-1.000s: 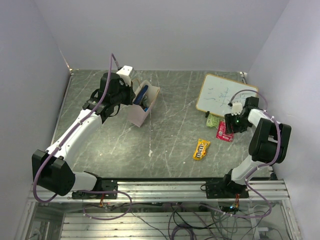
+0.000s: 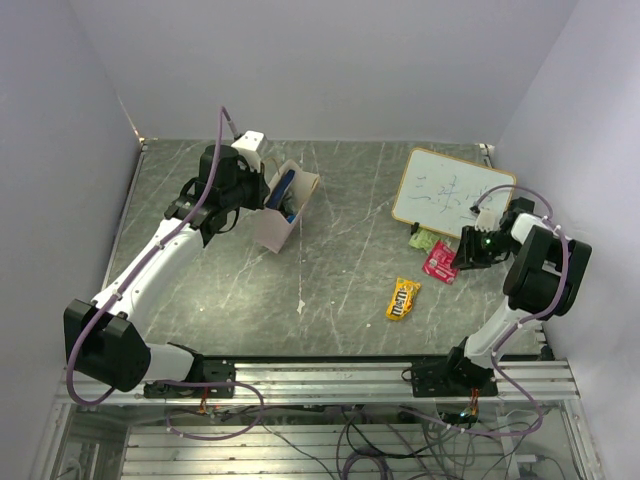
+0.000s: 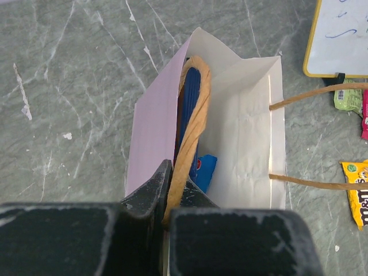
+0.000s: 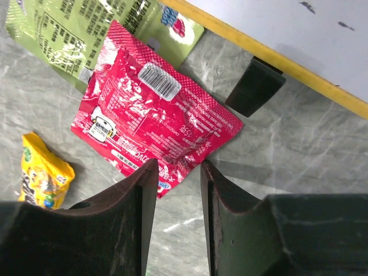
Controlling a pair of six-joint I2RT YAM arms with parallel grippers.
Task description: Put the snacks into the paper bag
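Note:
The paper bag (image 2: 270,232) stands tilted at the left of the table, its mouth toward the back right. My left gripper is shut on its brown twisted handle (image 3: 197,109). Inside the bag show a dark blue package (image 3: 190,103) and a brighter blue one (image 3: 204,171). At the right, a red snack packet (image 4: 167,118) is tilted, its side by my right gripper raised off the table, overlapping a green packet (image 4: 75,34). Just over the red packet's near edge, my right gripper is partly open, its fingertips apart; whether they touch it I cannot tell. A yellow M&M's packet (image 2: 403,298) lies apart.
A whiteboard (image 2: 452,192) with a yellow frame lies behind the red and green packets, with a black clip (image 4: 256,86) at its edge. Bare grey table (image 2: 345,220) spreads between the bag and the snacks. The right wall is close to my right arm.
The left arm looks unmoved.

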